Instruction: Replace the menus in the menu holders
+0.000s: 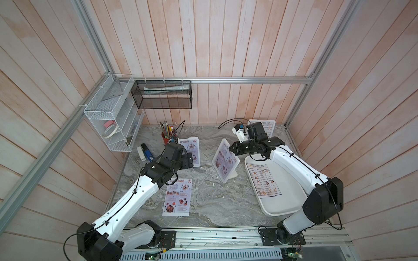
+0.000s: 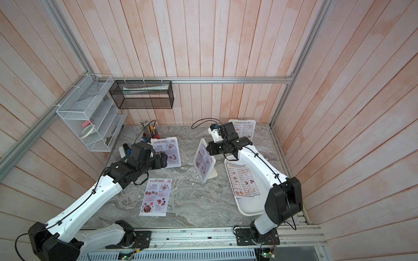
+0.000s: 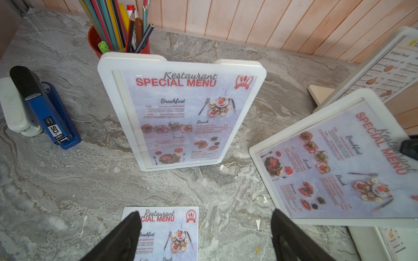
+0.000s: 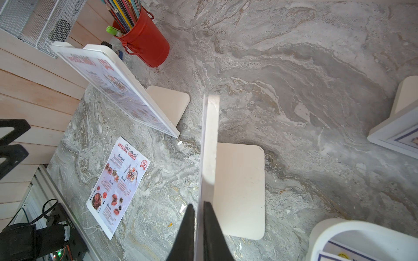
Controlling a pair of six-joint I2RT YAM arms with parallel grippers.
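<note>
The middle menu holder stands on its white base, turned with a special menu in its face. At its edge is my right gripper; in the right wrist view its fingers stand close on either side of the holder's edge, and whether they press on it is unclear. A second holder, with a special menu in it, stands at the back left. Flat on the table lies a loose special menu. Above it my left gripper stands open, nothing between its fingers.
A third holder is at the back right. The white tray on the right holds other menu sheets. A red pencil cup and a blue stapler are at the back left. The front middle is bare.
</note>
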